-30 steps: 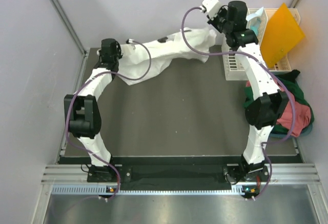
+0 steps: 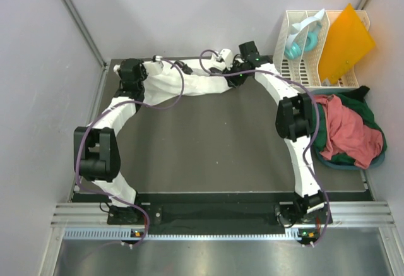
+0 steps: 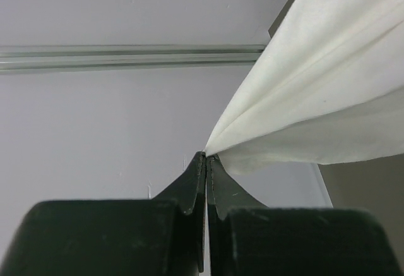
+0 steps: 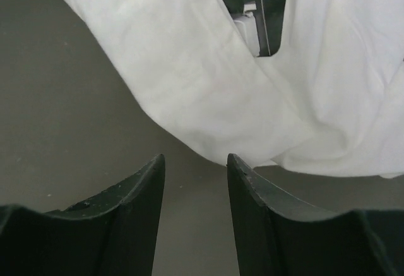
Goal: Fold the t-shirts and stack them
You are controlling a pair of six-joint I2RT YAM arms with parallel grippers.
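Observation:
A white t-shirt (image 2: 167,84) with a black print lies bunched across the back of the grey table, partly folded over on itself. At its left end, my left gripper (image 2: 149,69) is shut on the cloth; a raised corner of the shirt (image 3: 303,80) runs into its fingertips in the left wrist view. My right gripper (image 2: 232,83) is low at the shirt's right end. Its fingers (image 4: 142,191) stand apart with nothing between them, beside the lower edge of the white cloth (image 4: 189,80) in the right wrist view.
A white rack (image 2: 287,67) with a teal headset (image 2: 302,45) and an orange board (image 2: 346,43) stands at the back right. In front of it, a blue basket (image 2: 328,157) holds pink and green cloth. The table's middle and front (image 2: 208,150) are bare.
The left arm has shifted slightly.

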